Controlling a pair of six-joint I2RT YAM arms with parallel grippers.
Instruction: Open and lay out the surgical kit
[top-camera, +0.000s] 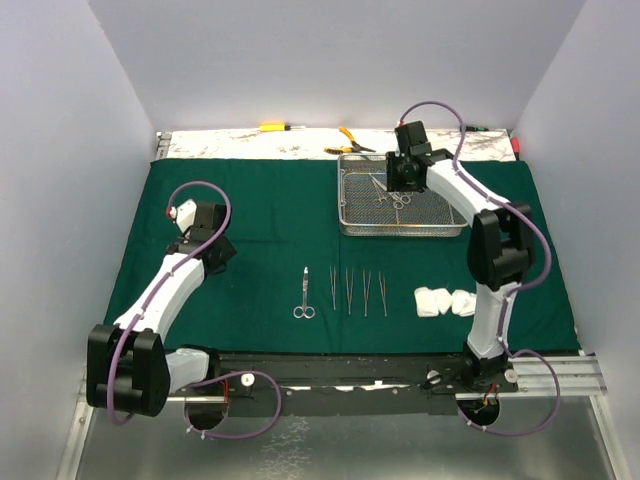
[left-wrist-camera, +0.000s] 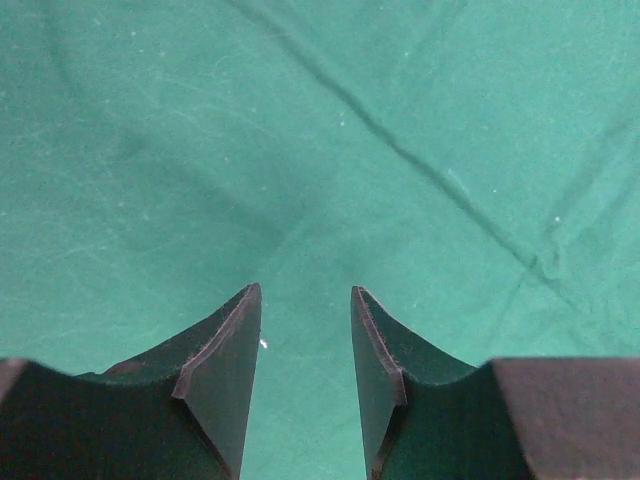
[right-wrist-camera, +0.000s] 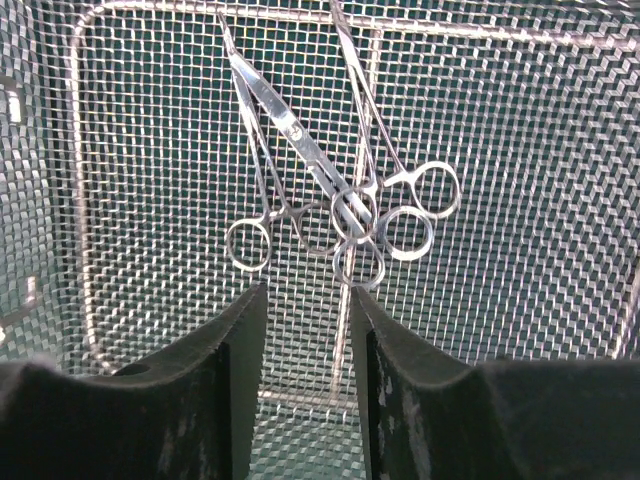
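Observation:
A wire mesh tray (top-camera: 405, 230) stands at the back right of the green cloth (top-camera: 265, 260). Several ring-handled steel instruments (right-wrist-camera: 295, 135) lie crossed and overlapping inside it, in the right wrist view. Over the tray hangs my right gripper, its fingers parted and empty, the instrument rings just beyond its fingertips. My left gripper is open above bare cloth on the left side. Laid out toward the front are a pair of scissors (top-camera: 305, 295), several thin tweezers (top-camera: 366, 292) in a row, and white gauze rolls (top-camera: 443, 301).
On the marble strip (top-camera: 220, 145) behind the cloth lie a yellow-handled screwdriver (top-camera: 273, 127), orange-black pliers (top-camera: 346, 150) and a dark tool (top-camera: 474, 128). The cloth between the left arm and the scissors is clear. Grey walls close in both sides.

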